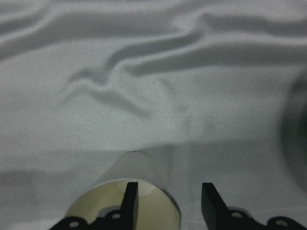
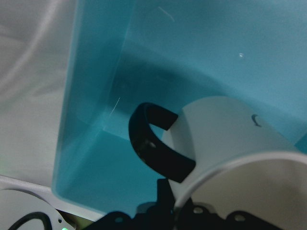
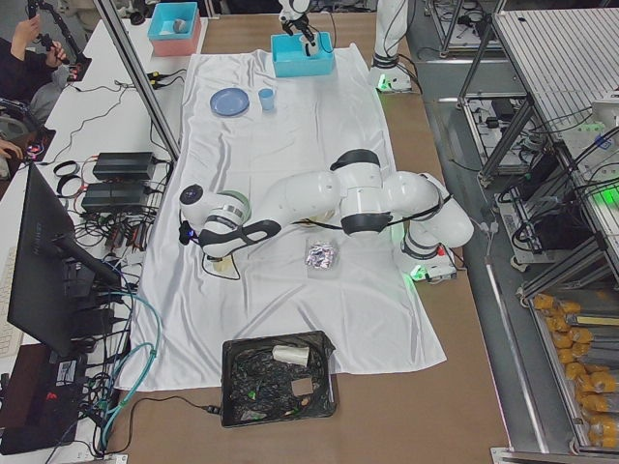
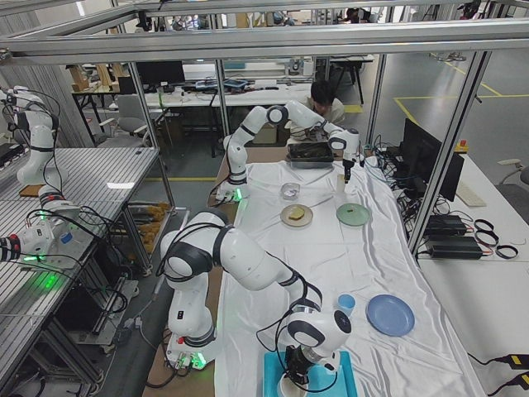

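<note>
A white mug (image 2: 225, 129) with a black handle (image 2: 156, 153) is in the blue bin (image 2: 86, 158); my right gripper is at its rim, finger state unclear behind the mug. In the camera right view the right gripper (image 4: 295, 368) is down in that bin. My left gripper stands open above the white cloth, one finger in front of a pale cylindrical cup (image 1: 139, 167), the other to its right.
A blue plate (image 4: 390, 316) and blue cup (image 4: 345, 306) stand near the bin. A green plate (image 4: 353, 214), a plate with food (image 4: 296, 217) and a black tray (image 3: 278, 382) are also in view.
</note>
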